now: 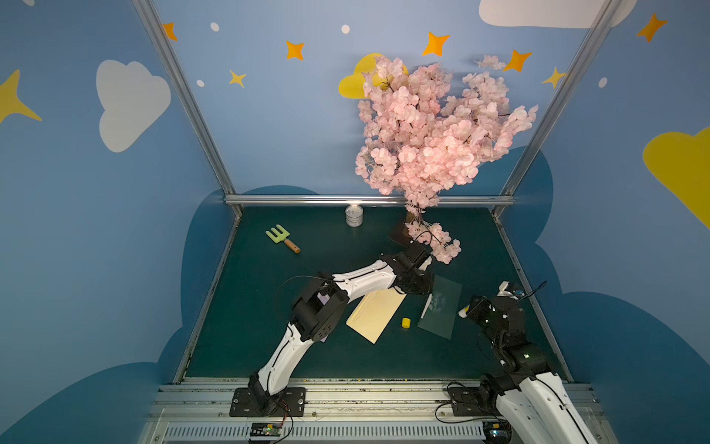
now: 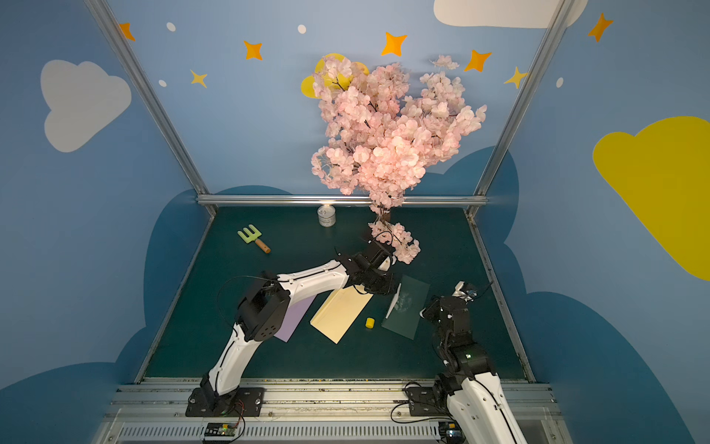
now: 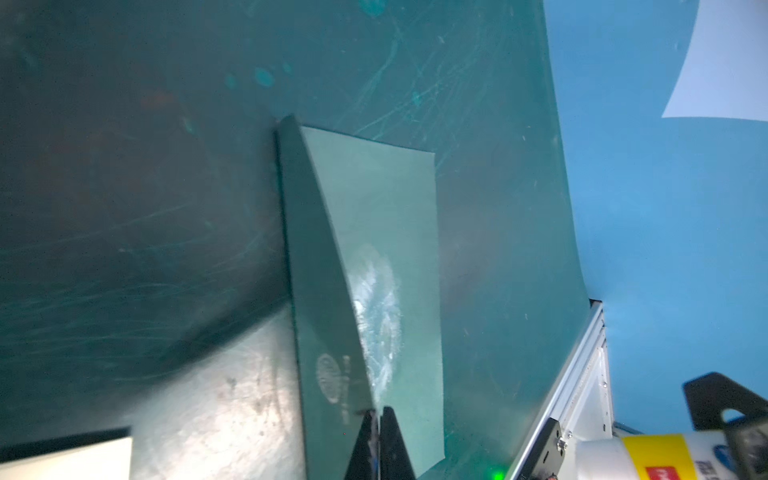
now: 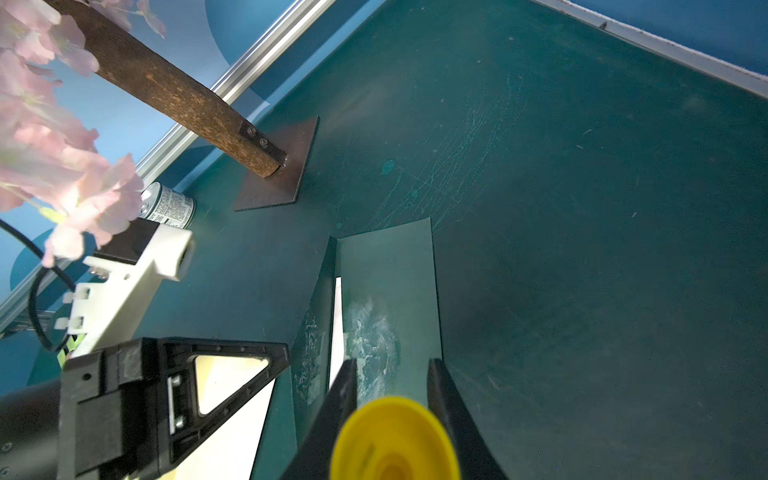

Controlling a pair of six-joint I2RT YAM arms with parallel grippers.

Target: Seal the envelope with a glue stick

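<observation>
The dark green envelope [image 1: 443, 314] lies on the table with its flap [image 3: 320, 320] bent up along the left side. In the left wrist view, the flap's edge runs down between the fingertips of my left gripper, which is shut on it. Pale glue smears [image 4: 373, 344] show on the envelope body, and more on the flap's inner face. To the right of the envelope, my right gripper is shut on the glue stick [image 3: 664, 457], whose round yellow end [image 4: 394, 444] faces the right wrist camera. The yellow cap [image 1: 406, 323] rests apart on the table.
A cream envelope [image 1: 375, 314] and a purple one [image 2: 294, 319] lie to the left. Further back are a toy fork [image 1: 283, 238], a can [image 1: 354, 215] and the blossom tree [image 1: 436, 133], close behind the left arm. The table's right side is clear.
</observation>
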